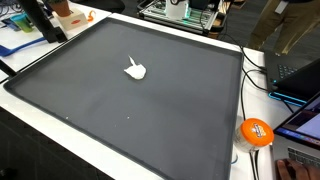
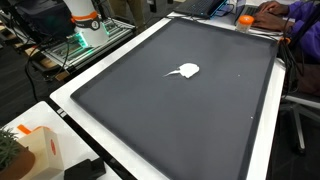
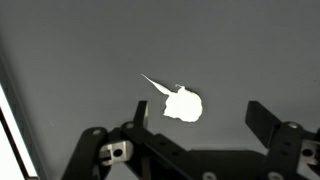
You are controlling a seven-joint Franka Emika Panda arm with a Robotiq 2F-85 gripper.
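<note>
A small white object [image 1: 135, 71] with a thin pointed tail lies by itself on the dark grey mat [image 1: 150, 115]. The same white piece [image 2: 188, 70] shows in exterior view 2, toward the far half of the mat. From the wrist camera, the white piece [image 3: 183, 105] appears below my gripper, apart from both fingers. The fingers stand wide apart with only bare mat and the white piece seen between them. What the white piece is, I cannot tell.
An orange-lidded jar [image 1: 254, 134] stands on the white table edge beside a laptop [image 1: 295, 82]. A plant in a terracotta pot [image 2: 15, 155] and a white box [image 2: 42, 148] sit off the opposite side. Most of the mat is clear.
</note>
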